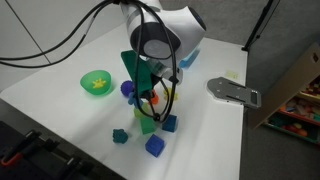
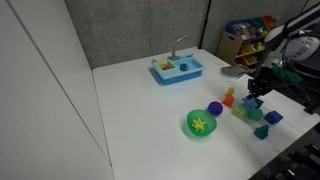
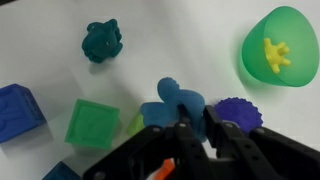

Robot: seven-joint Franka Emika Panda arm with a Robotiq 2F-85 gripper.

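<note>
My gripper is shut on a blue toy figure [image 3: 176, 100], whose rounded lobes stick out past the fingers in the wrist view. In exterior view 2 the blue toy [image 2: 254, 103] shows just under the gripper [image 2: 256, 95], close above the blocks; whether it touches any of them I cannot tell. The arm hides most of the held toy in exterior view 1.
Around the gripper are a green block [image 3: 92, 123], a blue block [image 3: 17, 112], a teal toy [image 3: 102, 41] and a purple spiky ball [image 3: 238, 113]. A green bowl [image 2: 201, 125] holds a yellow toy [image 2: 199, 124]. Open white table lies left of the bowl.
</note>
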